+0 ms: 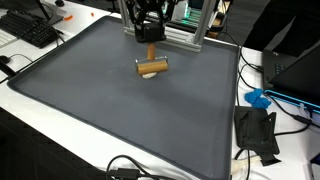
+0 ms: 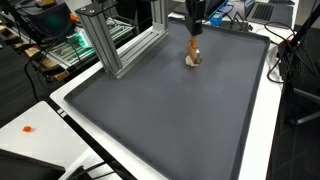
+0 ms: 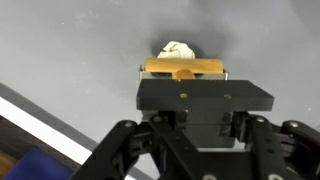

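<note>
A wooden roller (image 1: pixel 152 67) in a thin metal frame is held upright by its short handle (image 1: pixel 151 49). My gripper (image 1: pixel 150 38) is shut on that handle, above the dark grey board (image 1: pixel 130 108). Just under the roller in exterior view 1 shows a small whitish lump (image 1: pixel 149 75), perhaps dough or clay. From above, in the wrist view, the lump (image 3: pixel 176 49) peeks out past the far side of the roller (image 3: pixel 184 65). Whether the roller touches it, I cannot tell. The gripper body hides most of the handle there.
Wide bare board lies in front of the roller and to both sides. A metal frame (image 2: pixel 128 42) stands along one edge. Off the board are a keyboard (image 1: pixel 28 27), a black device (image 1: pixel 255 132), a blue item (image 1: pixel 257 98) and several cables.
</note>
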